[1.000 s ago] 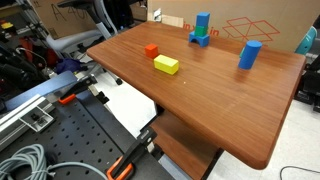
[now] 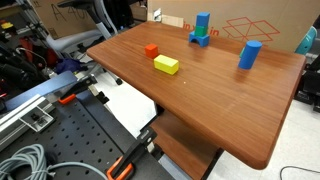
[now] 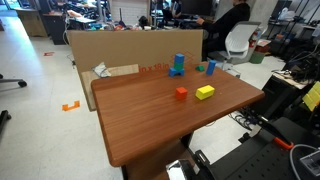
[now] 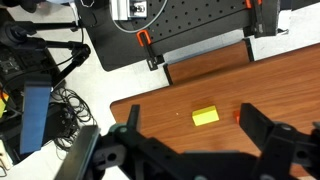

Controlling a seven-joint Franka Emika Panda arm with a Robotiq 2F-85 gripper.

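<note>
My gripper stands open in the wrist view, high above the table, its dark fingers spread wide with nothing held between them. Below it a yellow block [image 4: 205, 116] shows flat on the wood, with the red block [image 4: 238, 117] partly visible to its right. In exterior view 1 the yellow block [image 2: 166, 65] lies near the table's edge, apart from the red block [image 2: 151, 50]. Farther back rises a blue and green stack [image 2: 201, 27]. A blue cylinder [image 2: 250, 55] stands upright by itself to the right.
The wooden table [image 2: 215, 95] has wide bare areas. A tan panel [image 3: 135, 50] closes off its far side. Along the near side runs a dark perforated base [image 4: 200, 25], with a gap between it and the table. Cables [image 2: 30, 160] lie coiled near the base.
</note>
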